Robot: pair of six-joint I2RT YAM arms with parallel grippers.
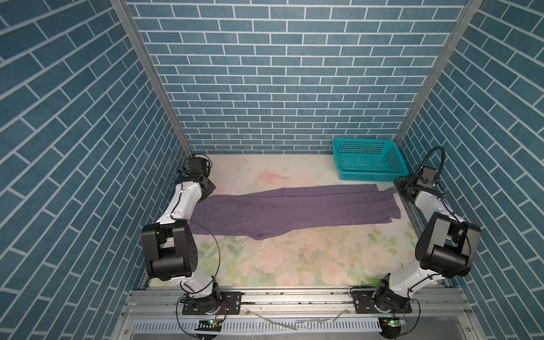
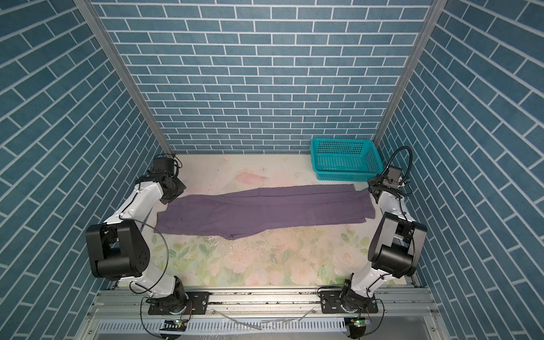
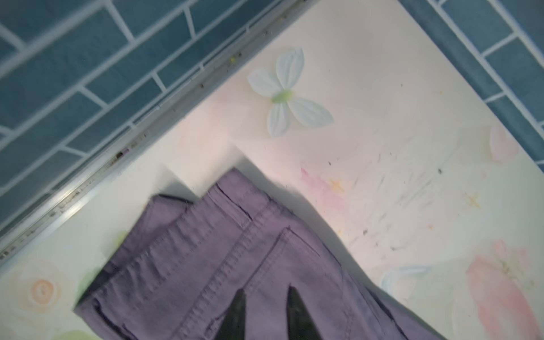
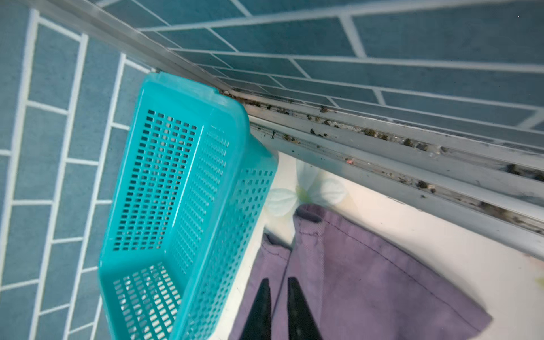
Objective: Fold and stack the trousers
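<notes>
The purple trousers [image 1: 317, 209] lie stretched lengthwise across the table, one leg slightly offset behind the other. At their left end the waistband [image 3: 170, 255] shows in the left wrist view, with a corner turned aside. Over this end my left gripper stands partly open, a clear gap between its fingers and no cloth pinched there. My right gripper is at the back corner of the leg ends. Its fingers stand close together in front of the cloth; whether they pinch any is unclear. The trouser hem [image 4: 396, 260] lies beyond them, a fold raised at one end.
An empty turquoise basket [image 1: 371, 176] stands at the back right, close to my right gripper. Side walls with metal rails [image 4: 368, 170] are near both grippers. The table's back left [image 1: 238, 170] and front [image 1: 294, 260] are clear.
</notes>
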